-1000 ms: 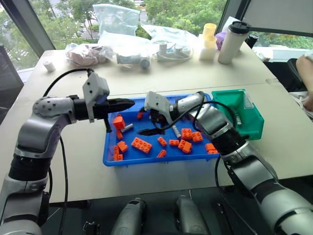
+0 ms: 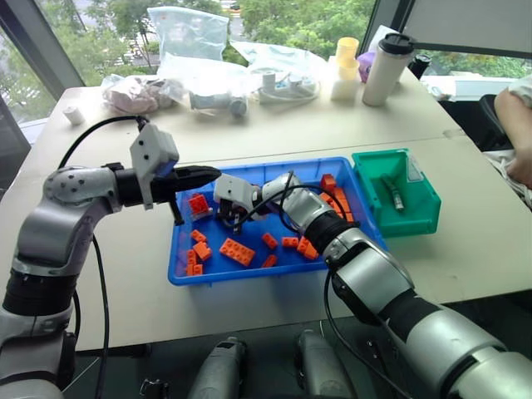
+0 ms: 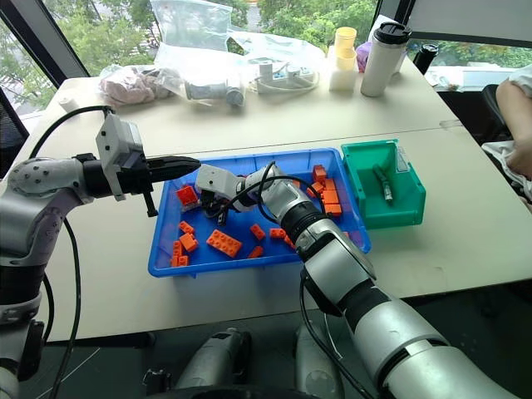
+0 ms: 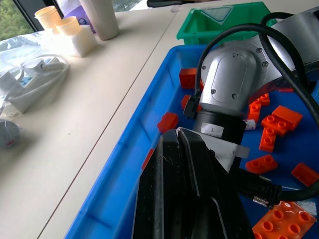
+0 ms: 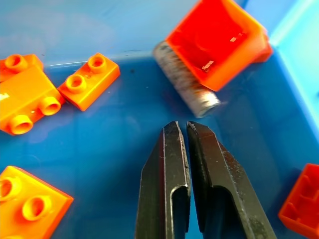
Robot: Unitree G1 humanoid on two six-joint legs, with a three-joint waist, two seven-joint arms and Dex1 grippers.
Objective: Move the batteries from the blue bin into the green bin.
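Note:
In the right wrist view a battery (image 5: 185, 79) lies on the floor of the blue bin (image 2: 287, 269), partly under a hollow orange block (image 5: 214, 45). My right gripper is shut just short of the battery's near end, and nothing shows between its fingers. The head views have this gripper low inside the bin's left half, its tips mostly hidden by the wrist. My left gripper is shut and empty, held above the bin's left far side. Inside the green bin (image 2: 424, 218), at the right, rests a battery (image 2: 394, 194).
Several orange bricks are scattered in the blue bin, among them a large one (image 2: 237, 252). Across the back of the table stand plastic bags (image 2: 283, 71) and a white tumbler (image 2: 388, 70). Table room is clear in front of the bags.
My right gripper has moved left and down toward the battery, and its fingers have gone from wide apart to together. The block by the battery has tipped over. My left arm is nearly still.

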